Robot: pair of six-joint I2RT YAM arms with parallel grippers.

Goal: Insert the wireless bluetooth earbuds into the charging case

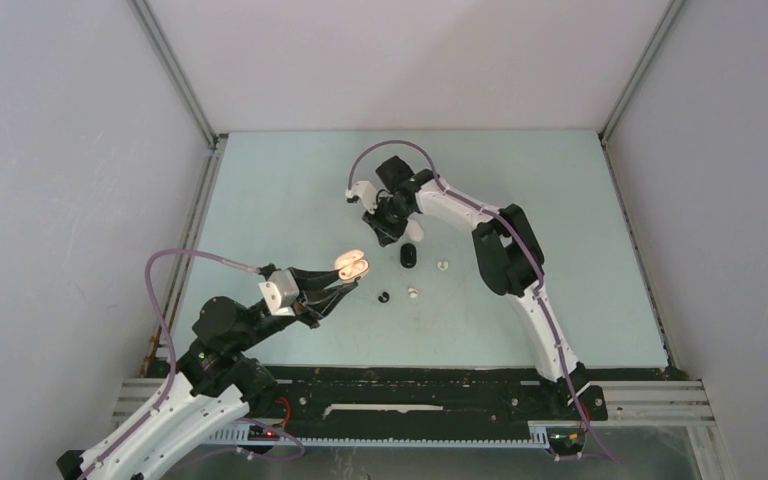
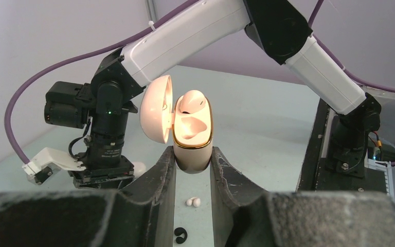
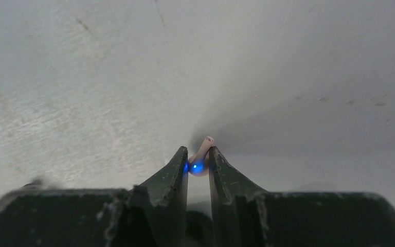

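Note:
My left gripper (image 1: 345,284) grips an open pink charging case (image 2: 193,154), raised, its lid swung to the side; one of its two wells holds an earbud, the other is empty. My right gripper is low over the table at the upper middle of the top view, its fingertips around a pink earbud (image 3: 205,146) with a blue light; whether they press on it is unclear.
On the table lie a black case (image 1: 408,255), a dark small piece (image 1: 384,297) and small white pieces (image 1: 413,292) (image 2: 193,201). The table's right side beyond the right arm is clear.

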